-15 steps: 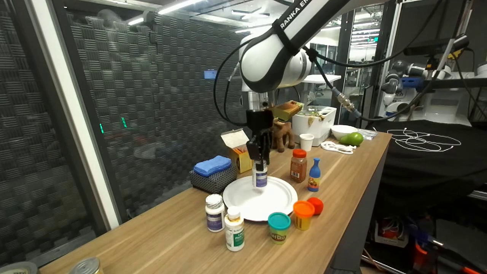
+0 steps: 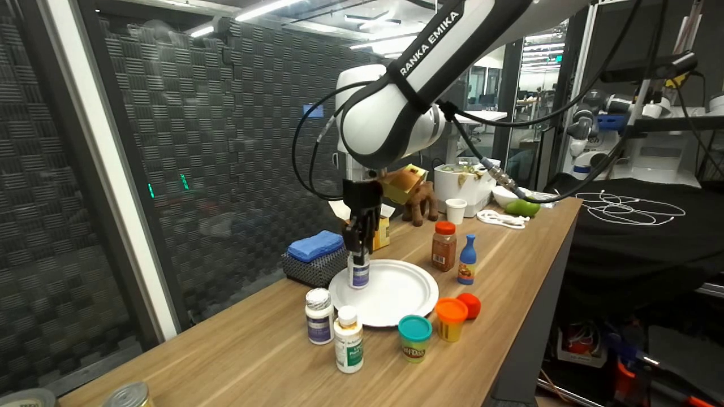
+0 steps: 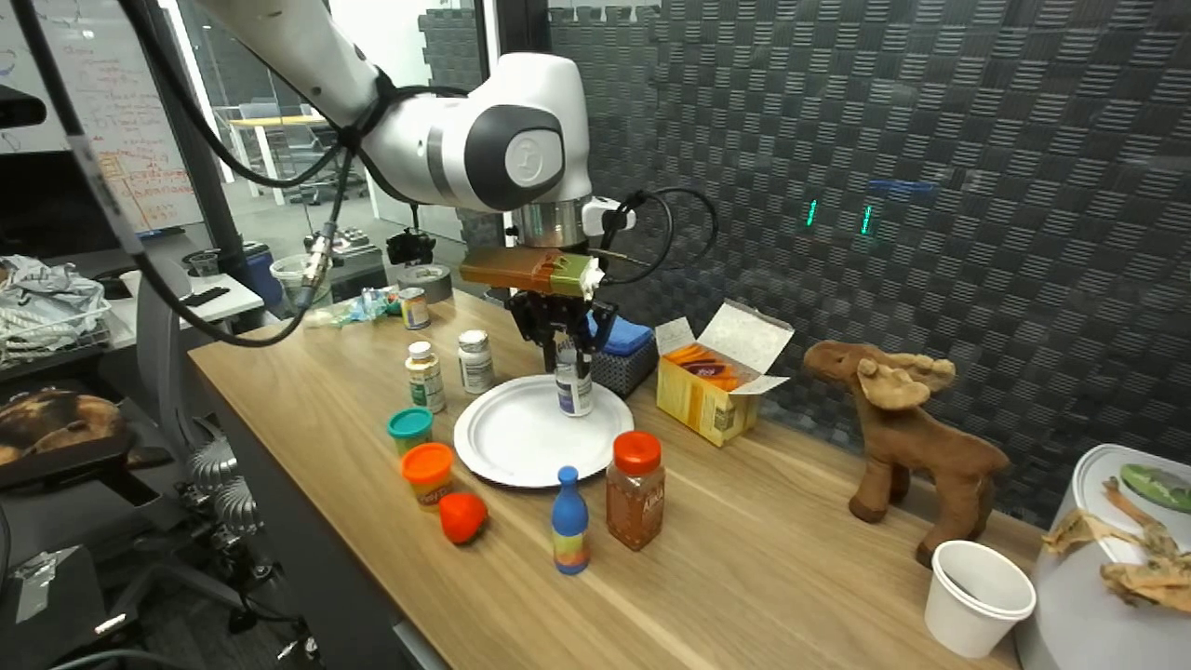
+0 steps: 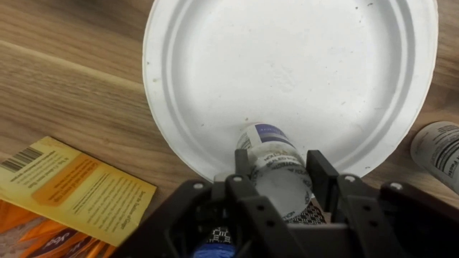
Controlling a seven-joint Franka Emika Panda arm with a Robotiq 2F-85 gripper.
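Note:
A small white bottle with a purple label [image 2: 359, 276] is upright in my gripper [image 2: 360, 256], which is shut on it near the cap. Under it lies the white plate [image 2: 397, 298]; in exterior view 2 the bottle [image 3: 575, 398] stands over the plate's back part, near the rim. Whether its base rests on the plate or hangs just above, I cannot tell. From the wrist view, the sealed cap [image 4: 282, 189] shows between both fingers, with the plate [image 4: 279, 64] otherwise empty.
Two more bottles [image 2: 319, 316] [image 2: 349, 342], a teal-lidded tub [image 2: 414, 339] and an orange tub [image 2: 451, 319] crowd the plate's near side. Behind are a dark box with a blue cloth [image 2: 315, 245] and an open yellow box [image 3: 703, 402]. A red-lidded jar [image 3: 635, 491] and blue bottle [image 3: 570, 525] stand beyond.
In exterior view 1 my gripper has moved left and slightly down with the bottle, toward the plate's left rim. The plate has shifted slightly left.

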